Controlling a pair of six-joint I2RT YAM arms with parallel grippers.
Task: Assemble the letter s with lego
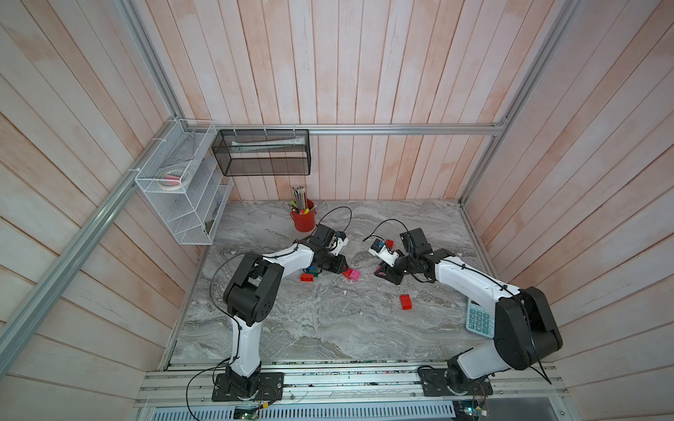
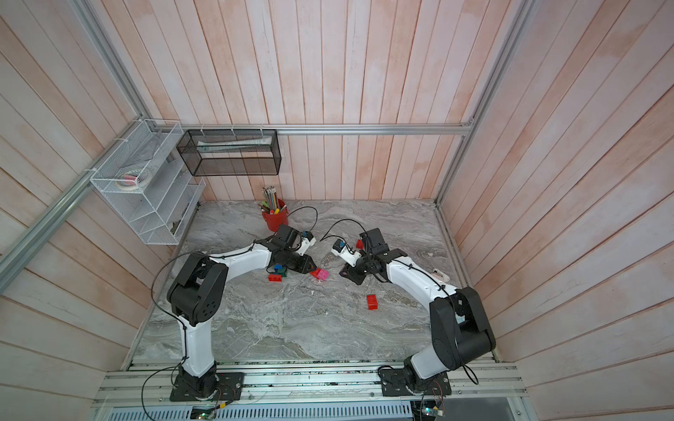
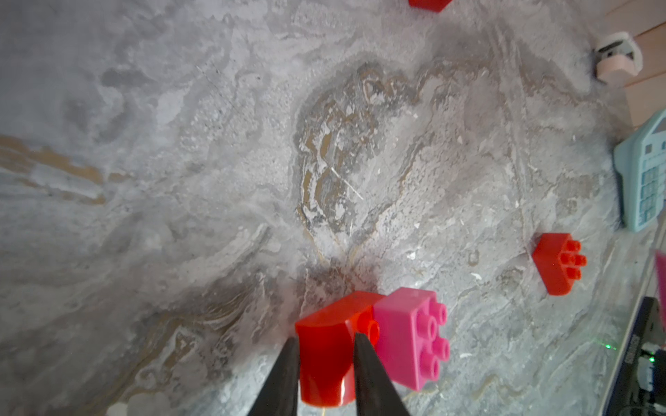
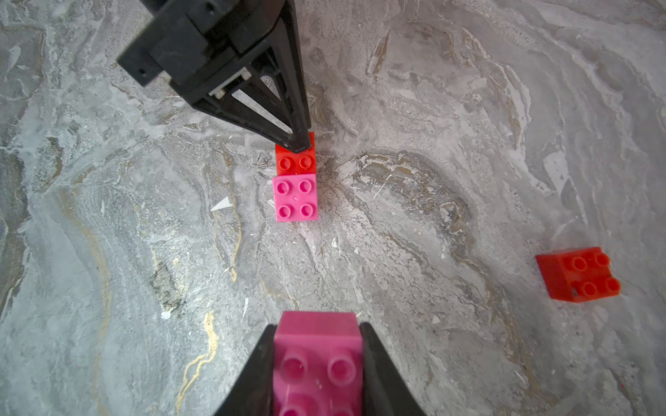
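Observation:
My left gripper is shut on a red brick [image 3: 326, 371] low over the table. A pink brick [image 4: 296, 197] touches that red brick's end, studs up; I cannot tell how the two are joined. The left fingers cover part of the red brick in the right wrist view. My right gripper is shut on another pink brick [image 4: 317, 381], held apart from the pair, to its right in the top left view. Loose red bricks lie at the right front [image 1: 405, 301], behind the right arm [image 1: 389, 243] and beside the left arm [image 1: 306, 277].
Green and blue pieces [image 1: 311, 271] are partly hidden under the left arm. A red pencil cup [image 1: 303, 221] stands at the back, and a light blue calculator [image 1: 480, 319] at the right. The table's front middle is clear.

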